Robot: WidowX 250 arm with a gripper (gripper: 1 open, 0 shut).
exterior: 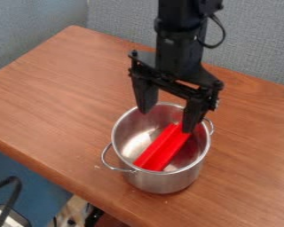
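A steel pot (149, 177) with wire side handles stands near the table's front edge. Inside it lies a long red object (159, 151), slanting from lower left to upper right. My black gripper (169, 106) is open above the pot, with one finger by the left rim and the other over the right part of the pot. Nothing shows held between the fingers; the right finger hides part of the pot's inside.
The wooden table (56, 93) is clear to the left and right of the pot. A grey wall stands behind it. A curved black object shows below the front left edge.
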